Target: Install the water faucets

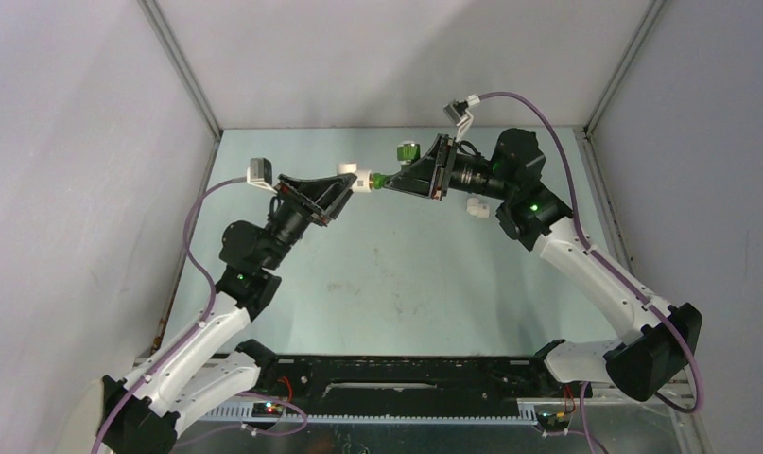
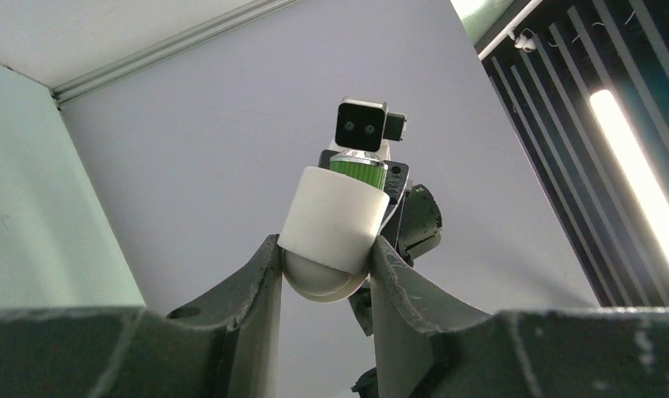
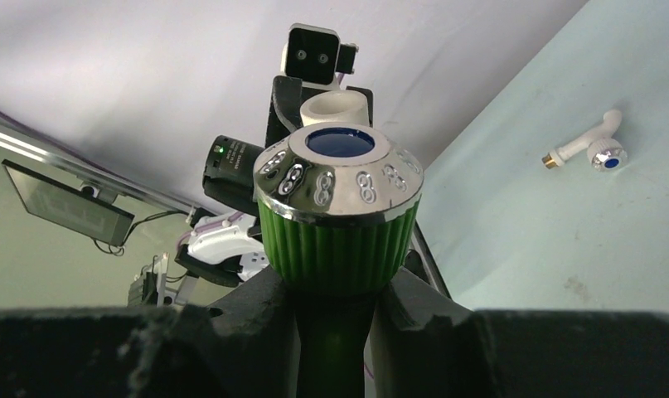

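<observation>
Near the back of the table, both grippers meet at about the same height. My left gripper is shut on a white pipe fitting, whose open round mouth (image 3: 337,99) shows in the right wrist view. Its right end meets the green faucet (image 1: 378,181) in the top view; how deep the spout sits is hidden. My right gripper is shut on the faucet's green body, below a ribbed knob (image 3: 339,249) with a chrome and blue cap. In the left wrist view, the knob (image 2: 360,170) peeks out behind the fitting.
A white faucet (image 3: 592,145) with a brass end and blue-capped knob lies on the pale table, under the left arm in the top view (image 1: 478,207). Walls flank the table left, right and behind. The table's middle and front are clear.
</observation>
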